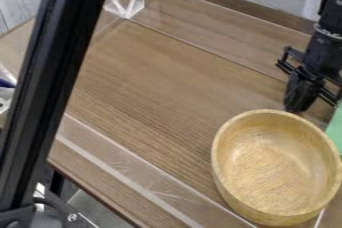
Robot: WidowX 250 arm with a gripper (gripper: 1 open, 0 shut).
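My black gripper (pixel 299 94) hangs at the right edge, pointing down close to the tabletop just behind a wooden bowl (pixel 274 172). Its fingertips look close together, with nothing visible between them. The empty, light wooden bowl sits upright at the front right. A light green object (pixel 334 130) stands at the right edge, beside the bowl and the gripper, mostly out of frame.
The wooden table (pixel 154 92) is clear in its middle and left. A clear plastic bracket (pixel 126 4) stands at the back left corner. A black link of my robot arm crosses the left foreground.
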